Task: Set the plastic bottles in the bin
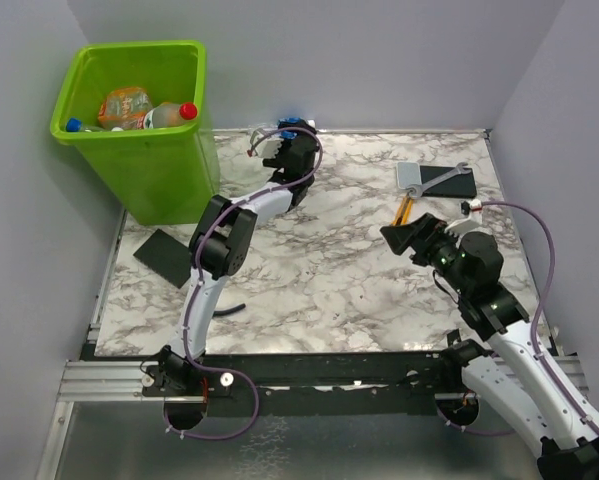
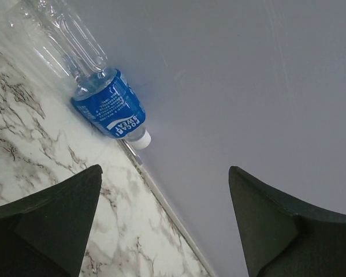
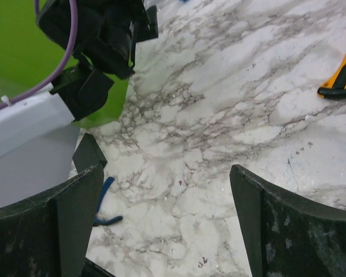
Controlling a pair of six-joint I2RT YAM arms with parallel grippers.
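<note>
A clear plastic bottle with a blue label (image 2: 108,104) and white cap lies along the back wall, mostly hidden under my left arm in the top view. My left gripper is open above it, with the bottle ahead of its fingers in the left wrist view. My right gripper (image 1: 404,236) stands open over the right part of the table, nothing between its fingers. The green bin (image 1: 159,175) at the back left holds several plastic bottles (image 1: 164,117).
A black board (image 1: 449,185) with a wrench, a pale pad and an orange utility knife (image 3: 337,81) lie at the right. A dark plate (image 1: 162,258) and blue-handled pliers (image 3: 106,219) lie at the left. The table's middle is clear.
</note>
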